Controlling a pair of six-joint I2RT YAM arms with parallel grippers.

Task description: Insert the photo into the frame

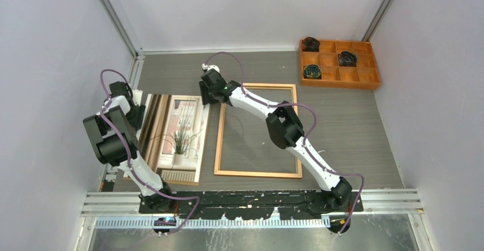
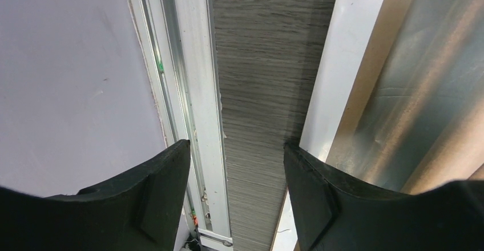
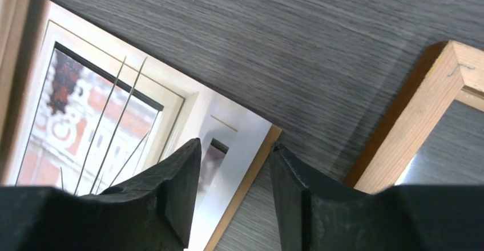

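Observation:
The photo panel [image 1: 181, 142], printed with a plant and a framed picture, lies at the left of the table, slightly turned. Its upper right corner [image 3: 246, 126] sits between the fingers of my right gripper, which is shut on it. To the right, the empty wooden frame [image 1: 258, 174] lies flat, apart from the panel. My left gripper is open by the panel's left side. One finger [image 2: 308, 177] is close to the panel's white edge; bare table and the rail show between the fingers.
A metal rail [image 2: 200, 91] and the left wall stand close to my left gripper. An orange compartment tray [image 1: 341, 75] with dark coils is at the back right. Bare table [image 1: 348, 131] lies right of the frame.

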